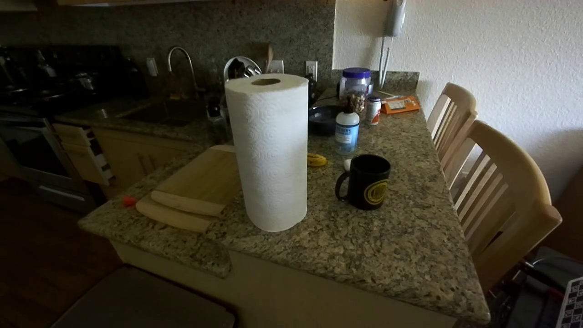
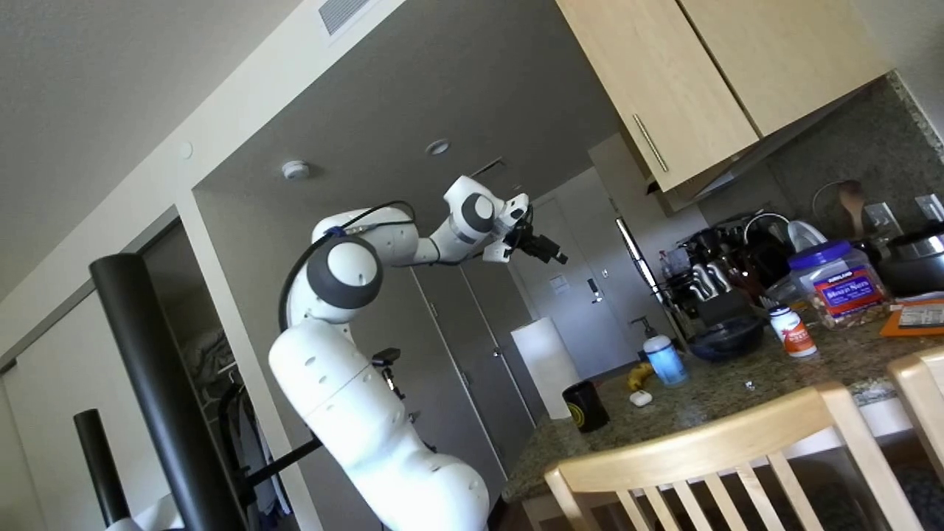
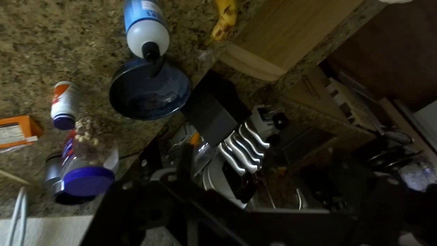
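High over the counter, in exterior view 2, my gripper [image 2: 550,251] points down and to the right, clear of every object. Dark fingers [image 3: 186,162] stand apart at the bottom of the wrist view, and nothing shows held between them. A white paper towel roll [image 1: 270,158] stands upright near the counter's front. To its right is a black mug [image 1: 369,183] with a yellow emblem. Behind the mug stands a blue soap bottle [image 1: 347,134]; a banana [image 1: 317,160] lies partly hidden by the roll. In the wrist view, a dark bowl [image 3: 149,92] sits beside the soap bottle.
Wooden cutting boards [image 1: 199,177] lie left of the roll. A purple-lidded nut jar [image 3: 90,180], a white pill bottle [image 3: 65,104], an orange packet [image 3: 16,131] and a knife block [image 3: 217,110] crowd the back. Chairs [image 1: 500,191] line the right edge. The front right counter is bare.
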